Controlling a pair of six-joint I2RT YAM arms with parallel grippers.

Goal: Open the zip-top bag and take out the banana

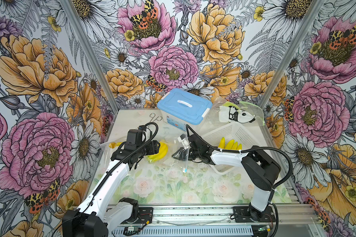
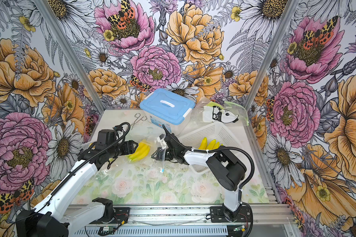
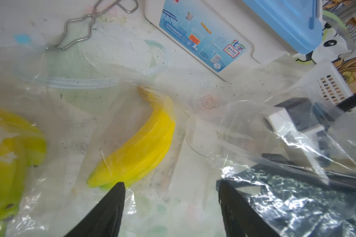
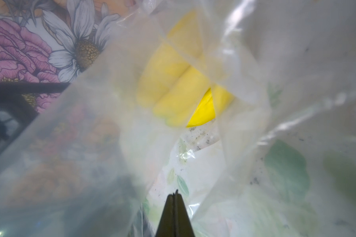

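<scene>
A bunch of yellow bananas lies inside a clear plastic bag, in the middle of the left wrist view. My left gripper stands open near the bunch, its fingers apart with no fruit between them. Loose film drapes over my right gripper. In the right wrist view, the right gripper is shut, and the film spreads on both sides of it. Through a gap in the film a piece of banana shows bright and uncovered; the rest looks hazy behind plastic.
More bananas lie under film at the left. A white basket holding bananas stands to the right. Behind are a blue-lidded box, metal tongs and a panda bag. The table's front is clear.
</scene>
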